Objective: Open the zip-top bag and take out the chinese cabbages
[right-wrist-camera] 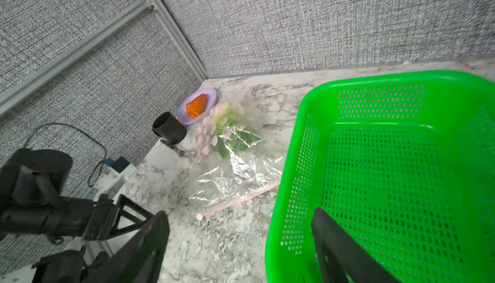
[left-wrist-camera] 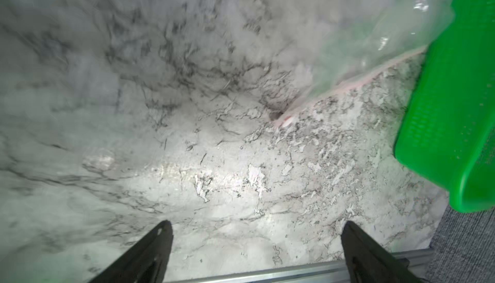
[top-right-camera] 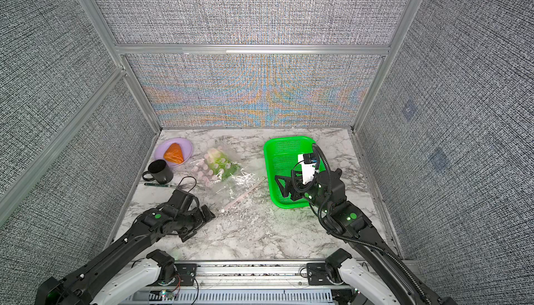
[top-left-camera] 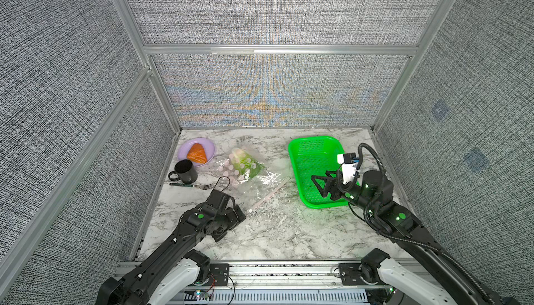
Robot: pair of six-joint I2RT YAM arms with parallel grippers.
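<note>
A clear zip top bag (top-left-camera: 258, 178) lies flat left of the table's middle, its pinkish zip strip (right-wrist-camera: 242, 199) toward the front right. Inside it shows pale green Chinese cabbage (right-wrist-camera: 229, 128); how many pieces cannot be told. My left gripper (top-left-camera: 229, 227) stands open over the table, in front of and left of the strip's near end. Only bare table lies between its fingers in the left wrist view. My right gripper (top-left-camera: 318, 186) is open and empty above the green basket's (top-left-camera: 297, 185) left part, its fingers (right-wrist-camera: 147, 252) pointing toward the bag.
A purple plate (top-left-camera: 210, 146) with an orange-brown pastry (top-left-camera: 196, 153) stands at the back left. In front of it are a black mug (top-left-camera: 185, 171) and a fork (top-left-camera: 192, 185). The table's front middle is clear; the basket is empty.
</note>
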